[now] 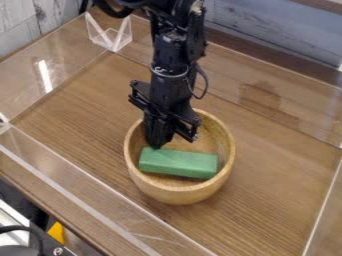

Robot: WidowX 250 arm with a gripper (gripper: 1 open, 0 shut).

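A tan round bowl [185, 185] sits on the wooden table, holding a green rectangular block [179, 164] lying flat toward its front. The black gripper [156, 134] hangs down into the back-left part of the bowl, just behind the block. Its fingertips are dark and partly overlap each other, so whether anything lies between them cannot be made out.
A clear plastic container [110, 30] stands at the back left. The table [267, 130] is open to the right and left of the bowl. A yellow object and dark cable lie off the table's lower-left edge.
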